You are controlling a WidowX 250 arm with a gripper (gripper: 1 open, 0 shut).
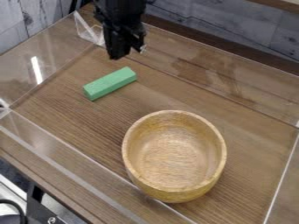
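Note:
My gripper (117, 52) hangs at the upper middle of the camera view, a dark shape that looks shut with nothing visible between its fingers. A green rectangular block (110, 83) lies on the wooden table just below it, apart from the fingertips. A round, light wooden bowl (176, 193) stands empty at the lower middle.
The wooden table (239, 96) is clear to the right and around the block. Its edges show at the lower left and at the right, and some dark cable or gear lies beyond the lower-left edge.

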